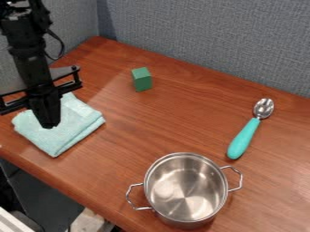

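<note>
My black gripper (46, 113) reaches down from the upper left, its tip over the folded pale mint cloth (75, 129) at the table's left edge. Whether the fingers are open or shut, and whether they touch or hold the cloth, I cannot tell from this view.
A green block (141, 78) stands at the back, a steel pot (186, 188) with two handles at the front right, and a spoon with a teal handle (245, 137) on the right. The middle of the wooden table (176, 118) is clear. Grey partitions line the back.
</note>
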